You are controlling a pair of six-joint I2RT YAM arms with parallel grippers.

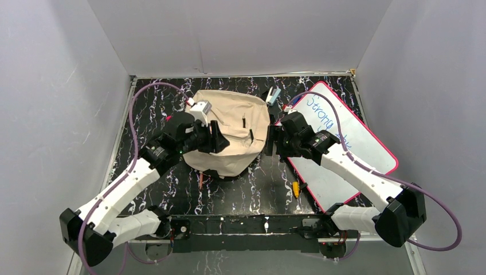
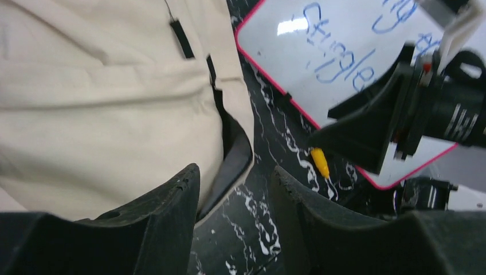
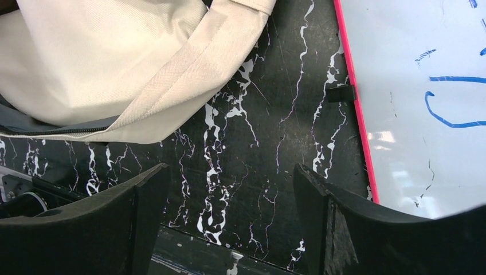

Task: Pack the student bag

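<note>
A beige cloth bag (image 1: 240,109) lies on the black marbled table, its zipped opening toward the front edge. Above the bag hangs my left gripper (image 1: 220,140); in its wrist view the fingers (image 2: 172,212) stand apart with only table and bag edge behind the gap. The bag's dark-lined opening (image 2: 232,154) shows just ahead of it. Off the bag's right side, my right gripper (image 1: 269,140) is open and empty, with bare table between its fingers. What the bag holds is hidden.
A red-edged whiteboard (image 1: 344,154) with blue writing covers the right side. A yellow item (image 1: 296,189) lies by its left edge. At the back is a light-blue object (image 1: 273,95). An orange-brown stick (image 1: 200,181) pokes out in front of the bag.
</note>
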